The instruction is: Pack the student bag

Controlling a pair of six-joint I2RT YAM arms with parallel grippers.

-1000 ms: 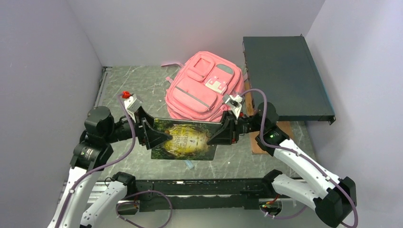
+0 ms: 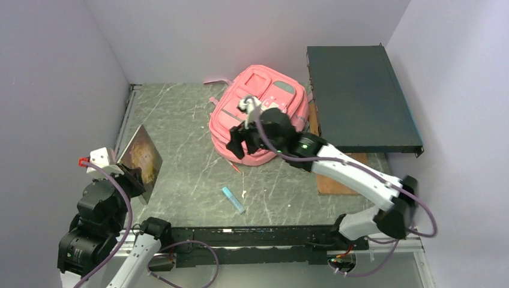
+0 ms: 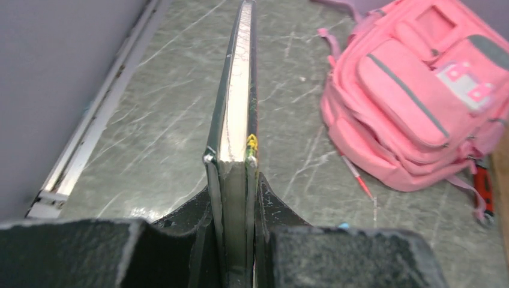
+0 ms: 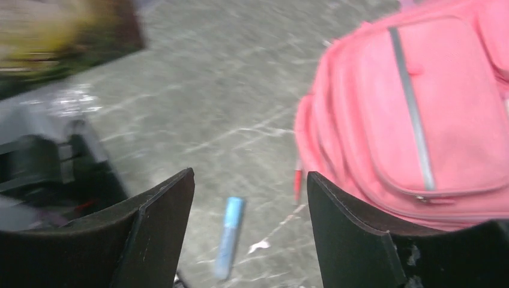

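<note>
A hardback book (image 2: 141,161), held on edge, is clamped in my left gripper at the left of the table; the left wrist view shows its pale page edge. My right gripper hangs open with nothing between its fingers, in front of the pink backpack (image 2: 264,84), which lies at the back centre of the table. A blue stick-like item (image 2: 233,200) lies on the table near the front, and a thin red-and-white pen (image 3: 360,180) lies beside the backpack.
A dark raised panel (image 2: 360,96) fills the right side, over a wooden board (image 2: 336,186). Walls close in the left, back and right. The left half of the marble surface (image 2: 180,132) is mostly clear.
My left gripper has moved left and turned with the book. My right gripper has let go of the book and moved back and to the left, over the backpack.
</note>
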